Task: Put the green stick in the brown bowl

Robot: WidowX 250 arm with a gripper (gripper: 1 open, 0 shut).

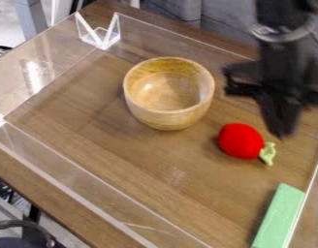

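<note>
The green stick (pixel 279 219) lies flat on the wooden table at the lower right, clear of the arm. Left of centre toward the back, the brown bowl (pixel 170 94) stands upright, and no stick is in it. My gripper (pixel 281 124) is a dark blur at the upper right, raised above the table and well behind the stick. Nothing green is between its fingers. The blur hides the exact stance of the fingertips.
A red round object (pixel 240 140) with a green stem sits between bowl and stick, just below the gripper. Clear plastic walls (pixel 84 184) edge the table. The table's left and front middle are bare.
</note>
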